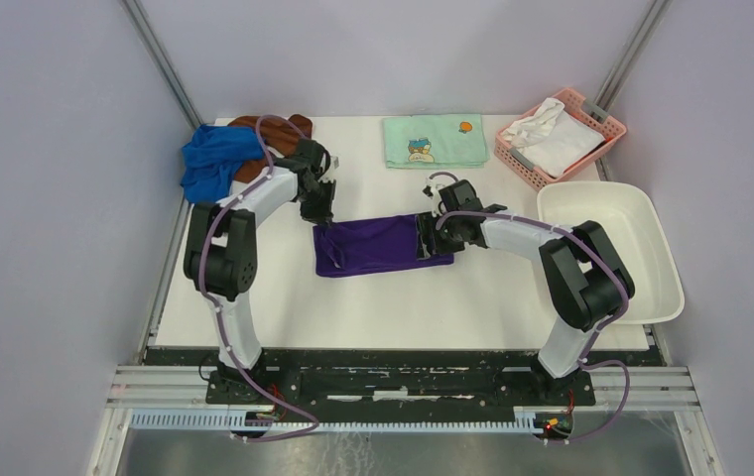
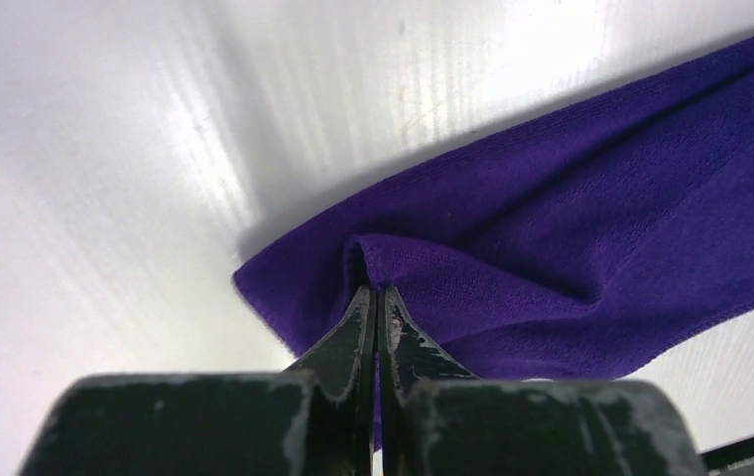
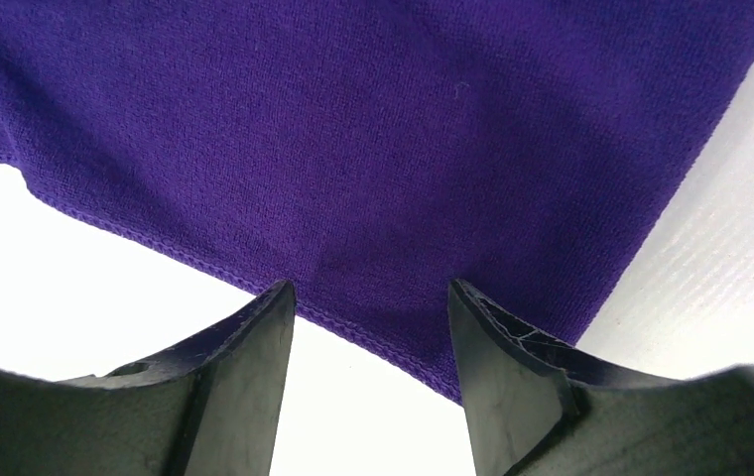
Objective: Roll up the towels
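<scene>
A dark purple towel (image 1: 383, 243) lies stretched out across the middle of the table. Near its left end a flap (image 2: 462, 283) is folded over, and my left gripper is shut on that fold. In the right wrist view the towel's right end (image 3: 373, 178) lies flat. My right gripper is open above its corner, with cloth and table visible between the fingers. From the top view, the right arm covers part of this end.
Blue and brown cloths (image 1: 222, 154) are heaped at the back left. A folded green towel (image 1: 438, 141) lies at the back. The pink basket (image 1: 525, 171) holds white cloths; a white tub (image 1: 663, 258) stands at the right. The front table strip is clear.
</scene>
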